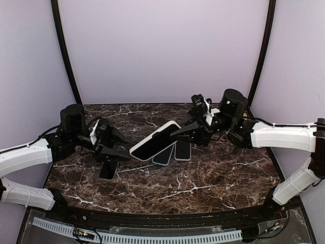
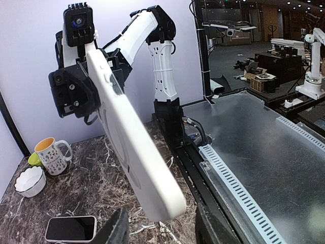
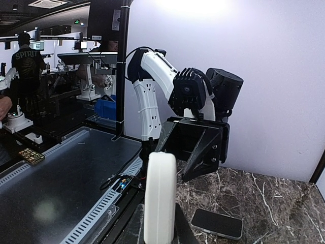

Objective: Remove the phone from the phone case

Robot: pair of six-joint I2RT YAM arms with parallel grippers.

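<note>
A phone in a white case point(image 1: 156, 141) is held tilted above the table, its dark face showing in the top view. My right gripper point(image 1: 175, 136) is shut on its upper right end. The case's white edge point(image 3: 160, 198) stands between the right fingers in the right wrist view. My left gripper point(image 1: 129, 149) is part open at the lower left end of the case, fingers apart. In the left wrist view the white case point(image 2: 134, 147) points down toward the gap of the left gripper, and no finger visibly touches it.
Two phones lie under the held one, a bluish-edged phone point(image 1: 163, 156) and a pink-edged phone point(image 1: 183, 150). Another dark phone point(image 1: 108, 170) lies below the left arm. A mug point(image 2: 53, 155) and a white bowl point(image 2: 30, 181) stand on the table. The front middle is clear.
</note>
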